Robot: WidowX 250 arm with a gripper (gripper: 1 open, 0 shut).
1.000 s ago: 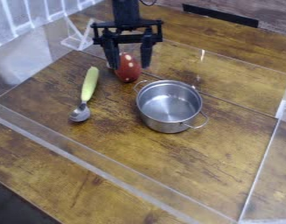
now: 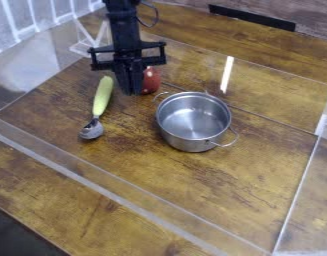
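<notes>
My black gripper (image 2: pixel 131 78) is low at the upper middle, over the left part of a red oval object (image 2: pixel 150 80); whether its fingers are closed on that object is hard to make out. A steel pot (image 2: pixel 193 118) with two wire handles stands right of centre. To the left lies a scoop with a pale yellow-green handle (image 2: pixel 103 96) and a metal head (image 2: pixel 91 130).
Clear low walls border the wooden worktop (image 2: pixel 139 195) on several sides. The front middle and the right of the worktop are bare.
My gripper has moved left and toward the camera, now covering more of the red object's left side. The pot and scoop stay where they were.
</notes>
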